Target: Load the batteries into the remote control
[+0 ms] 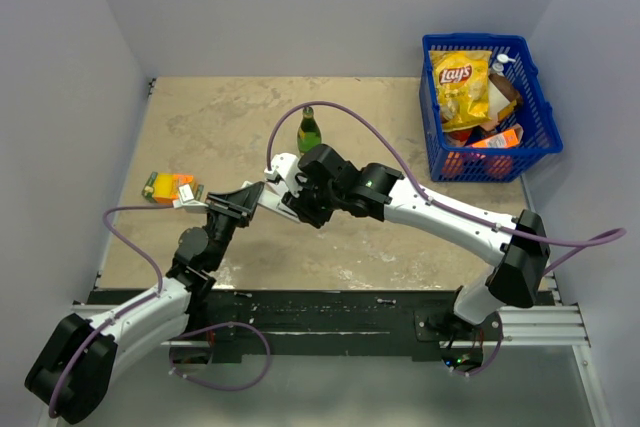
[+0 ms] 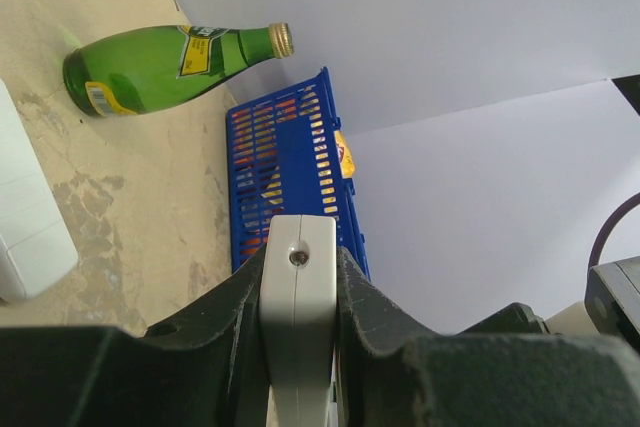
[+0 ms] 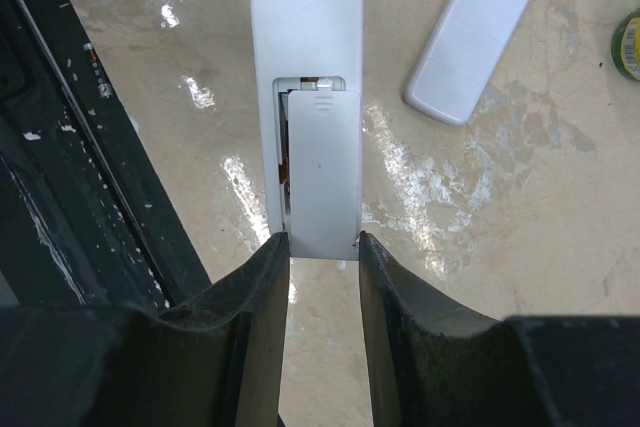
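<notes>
My left gripper is shut on the white remote control [image 3: 305, 12], held in the air by one end. Its battery compartment faces the right wrist camera, largely covered by a white cover [image 3: 322, 162], with a dark and reddish sliver of the inside showing along one edge. My right gripper is shut on that cover at its lower end. Another white rounded rectangular piece [image 3: 474, 32] lies on the table beside them. Whether batteries sit under the cover cannot be told.
A green bottle [image 1: 309, 132] stands behind the grippers. A blue basket [image 1: 540, 147] with snacks is at the back right, and small colourful items [image 1: 165, 187] lie at the left. The table [image 1: 220, 112] is clear at the back left.
</notes>
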